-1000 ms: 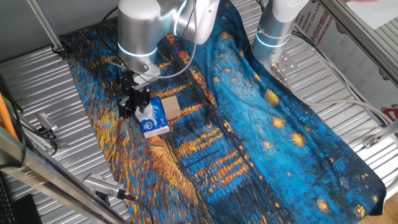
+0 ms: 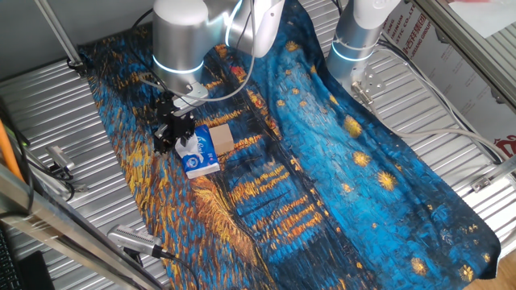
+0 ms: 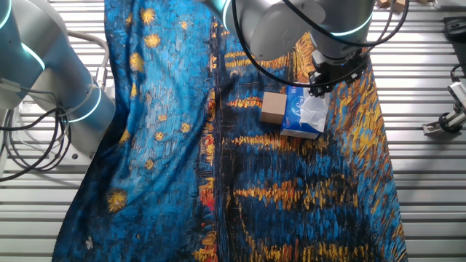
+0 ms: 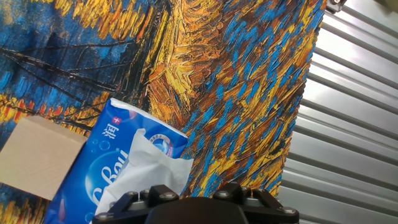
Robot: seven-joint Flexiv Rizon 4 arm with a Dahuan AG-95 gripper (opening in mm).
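A blue tissue pack with white lettering lies on the patterned cloth, and a white tissue sticks up from its top. My black gripper shows only at the bottom edge of the wrist view, with the tissue's lower part running behind its left side. In exterior view 1 the gripper hangs beside and over the upper left end of the pack. Exterior view 2 has it just above the tissue. Whether the fingers are apart or closed, and whether they touch the tissue, I cannot tell.
A plain brown box stands right against the pack's side. The cloth covers most of the slatted metal table and has wide clear areas. The base of my own arm rises at the back. A loose cable loops near the gripper.
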